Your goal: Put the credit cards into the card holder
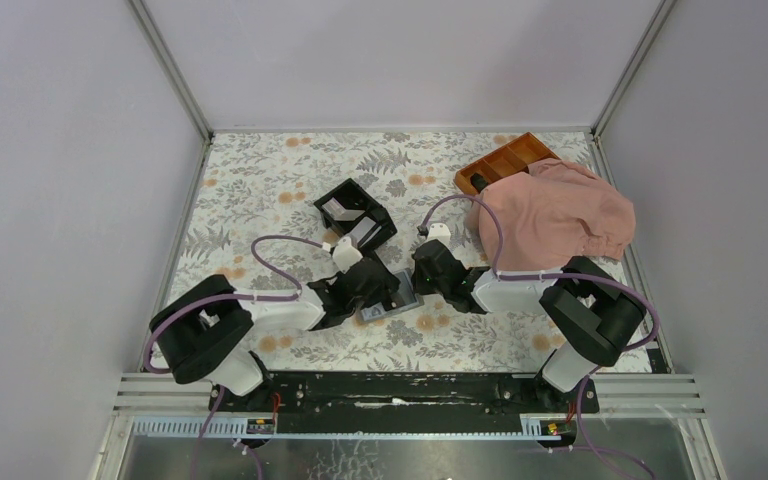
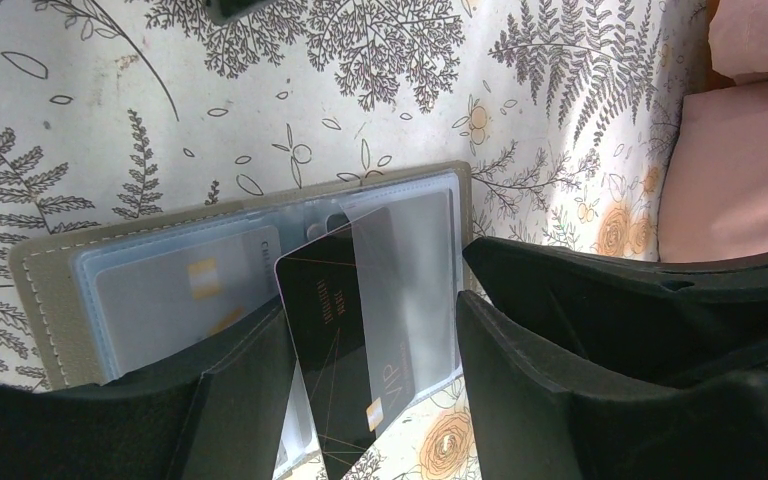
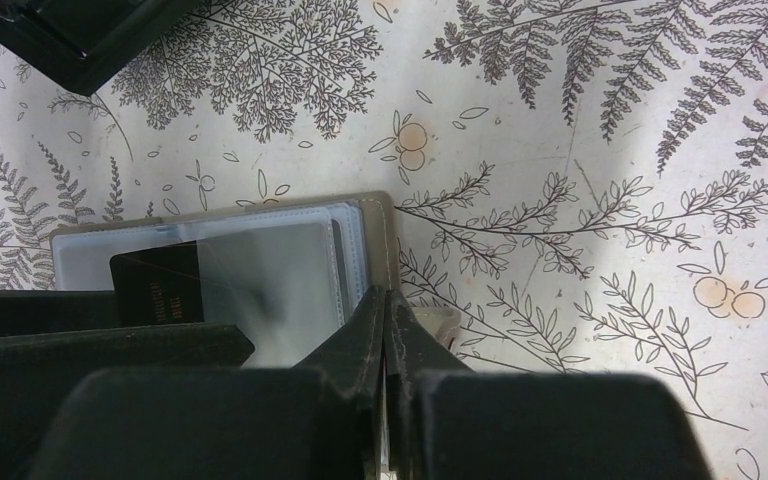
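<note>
A grey card holder (image 2: 50, 330) with clear sleeves lies open at the table's front middle. A black card (image 2: 325, 340) lies at the mouth of its right sleeve, partly under clear plastic. My left gripper is over the holder, part open, its fingers on either side of that card; whether they touch it cannot be told. My right gripper is shut at the holder's side edge, with no card visible between its fingers. A lighter card (image 2: 175, 290) shows in the left sleeve.
A black box (image 1: 355, 210) with cards stands behind the holder. A wooden tray (image 1: 505, 160) and pink cloth (image 1: 550, 215) lie at the back right. The back left of the table is clear.
</note>
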